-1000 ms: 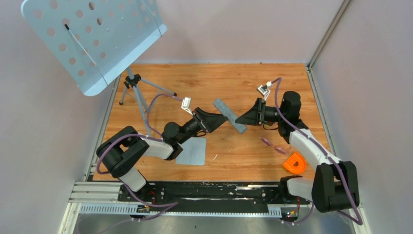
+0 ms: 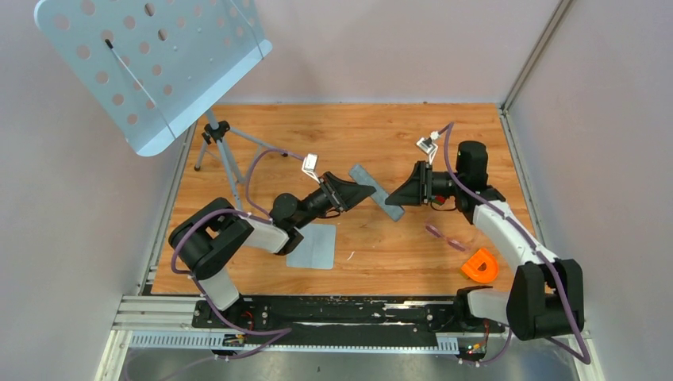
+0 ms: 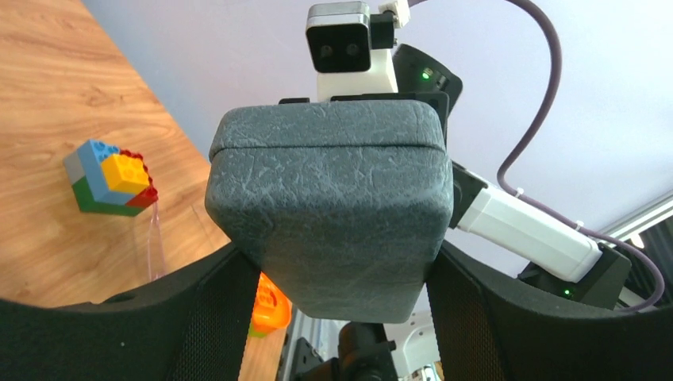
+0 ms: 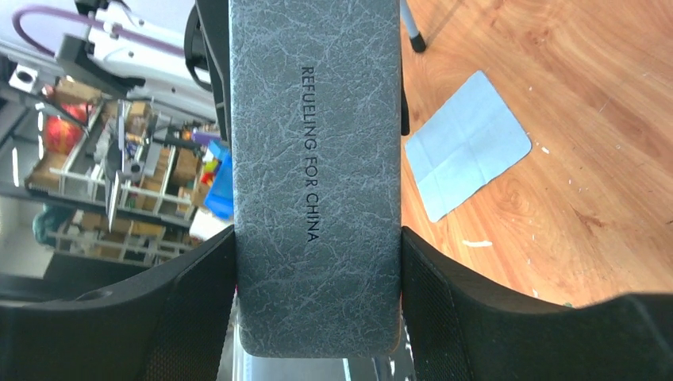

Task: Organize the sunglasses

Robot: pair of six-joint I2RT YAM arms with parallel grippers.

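Off the table hangs a long grey sunglasses case (image 2: pixel 373 187), its lid seam near the top edge in the left wrist view. My right gripper is shut on it; the face in the right wrist view reads "REFUELING FOR CHINA". My left gripper is part open, its fingers either side of the case's other end; whether they press on it I cannot tell. The pink-tinted sunglasses (image 2: pixel 455 244) lie on the table in front of the right arm. A pale blue cloth (image 2: pixel 319 248) is spread below the left arm.
An orange block piece (image 2: pixel 481 266) sits at the front right. Coloured building blocks (image 3: pixel 111 178) stand near the sunglasses. The tripod stand (image 2: pixel 216 131) is at the back left. Bare wood (image 2: pixel 349 127) stretches across the back.
My left gripper has moved slightly to the right, along the case's end. The right gripper's fingertips and the case have shifted a little toward the front.
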